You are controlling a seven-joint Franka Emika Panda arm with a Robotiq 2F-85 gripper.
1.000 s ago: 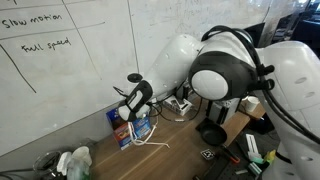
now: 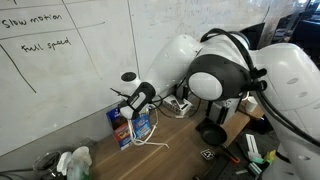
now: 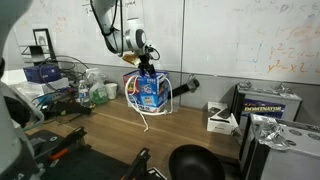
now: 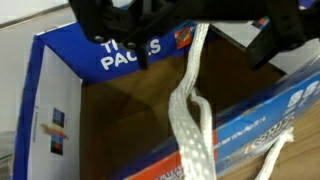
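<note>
A blue cardboard box (image 3: 150, 98) with red and white print stands on the table near the whiteboard. Its top is open in the wrist view, showing the brown inside behind the blue flap (image 4: 85, 58). White rope (image 4: 188, 118) runs up out of the view's bottom and passes between my gripper's black fingers (image 4: 272, 42). The gripper is open above the box, its fingers apart on either side of the rope. More rope (image 3: 133, 105) hangs over the box's outside and trails onto the table.
A black pan (image 3: 196, 160) sits on the front right of the table. A white box (image 3: 222, 118) and black batteries with silver foil on top, one labelled Dominator (image 3: 265, 104), stand to the right. Bottles and a white cup (image 2: 76, 160) are on the left. Bare wood lies in front of the box.
In exterior view 1, my arm has shifted slightly left, my gripper still above the box. The box stays in place.
</note>
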